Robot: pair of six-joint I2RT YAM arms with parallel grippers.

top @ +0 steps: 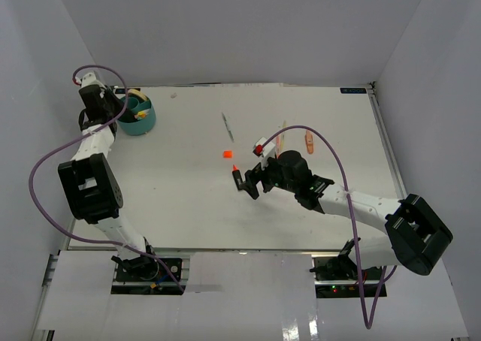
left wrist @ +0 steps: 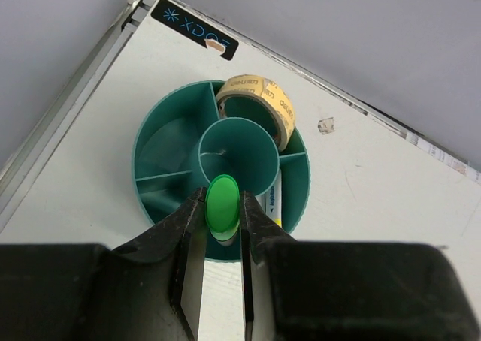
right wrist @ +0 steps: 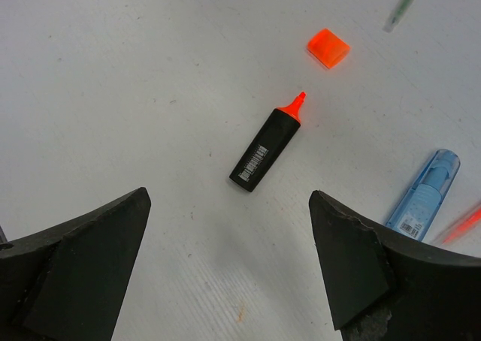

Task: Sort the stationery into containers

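Observation:
My left gripper is shut on a green-topped item, held over the front of the teal divided container, which holds a tape roll and a white-and-yellow item. My right gripper is open above the table, with an orange highlighter between and beyond its fingers, its orange cap separate. A blue item, a pale green pen and a red pen lie nearby.
An orange item lies at the right of the white table. The middle-left of the table is clear. Walls stand close behind and left of the container.

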